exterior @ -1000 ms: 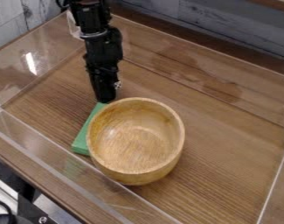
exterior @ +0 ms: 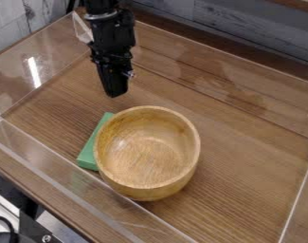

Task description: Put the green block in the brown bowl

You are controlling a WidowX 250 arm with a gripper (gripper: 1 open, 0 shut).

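The light brown bowl (exterior: 147,152) rests on the wooden table, a little below the middle of the camera view, and looks empty. Along its left side lies the green block (exterior: 89,155); the bowl hides part of it, and I cannot tell whether the two touch. My black gripper (exterior: 115,92) reaches down from the top left, with its tip beyond the far end of the block and apart from both block and bowl. At this size the gap between its fingers cannot be made out.
A raised clear edge (exterior: 67,180) runs along the table's left and lower-left side, close to the block. Dark cables and equipment (exterior: 20,220) fill the lower left corner. Bare wooden tabletop (exterior: 244,114) stretches out to the right of the bowl.
My gripper has drawn back toward the top of the view, away from the green block's far end. Block and bowl stay where they were.
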